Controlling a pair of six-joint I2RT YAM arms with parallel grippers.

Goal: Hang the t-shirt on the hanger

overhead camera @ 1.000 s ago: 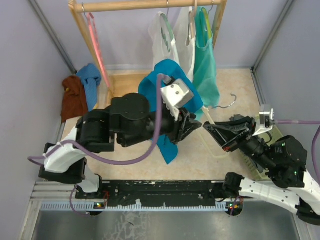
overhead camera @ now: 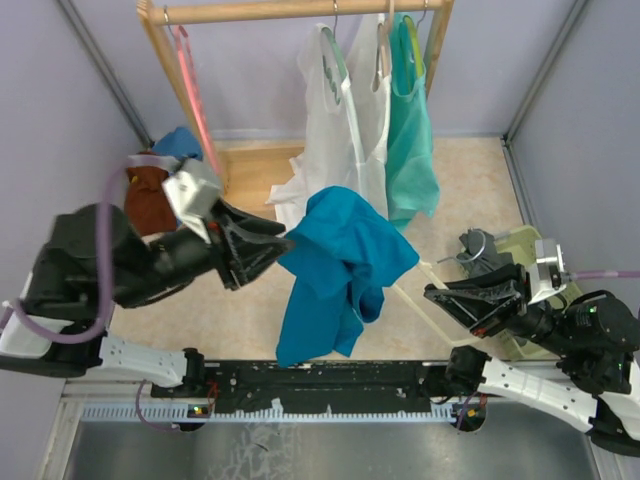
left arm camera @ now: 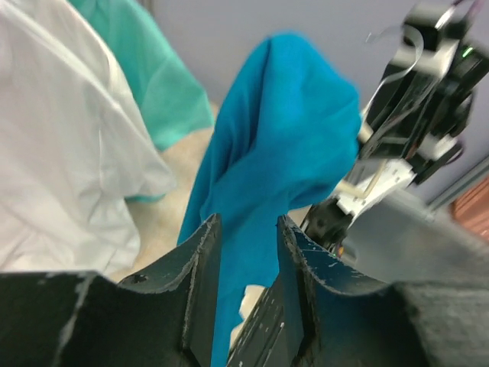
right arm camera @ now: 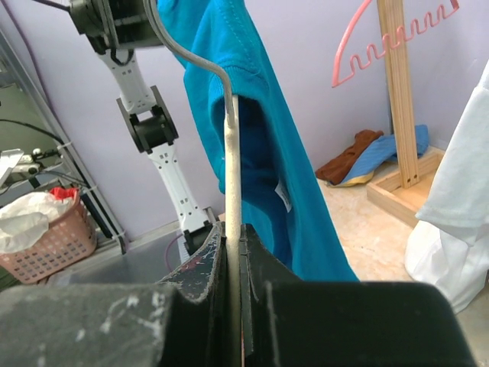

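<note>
The blue t-shirt (overhead camera: 345,255) hangs bunched in the middle of the top view, draped over one end of the cream hanger (overhead camera: 425,318). My right gripper (overhead camera: 432,290) is shut on the hanger, whose bar (right arm camera: 232,176) and metal hook (right arm camera: 200,63) rise from its fingers in the right wrist view. That bar runs up to the shirt's opening (right arm camera: 248,115). At the shirt's left side my left gripper (overhead camera: 280,250) stands open. In the left wrist view the blue cloth (left arm camera: 279,145) lies ahead of its parted fingers (left arm camera: 200,267); whether they touch it cannot be told.
Behind the shirt, white garments (overhead camera: 335,120) and a teal one (overhead camera: 408,150) hang from a wooden rack (overhead camera: 290,10) beside an empty pink hanger (overhead camera: 195,95). Folded cloths (overhead camera: 150,190) lie far left. A pale green basket (overhead camera: 520,250) stands at right.
My left gripper has swung away from over the shirt to its left edge. The shirt hangs lower and nearer the front. My right gripper has shifted slightly.
</note>
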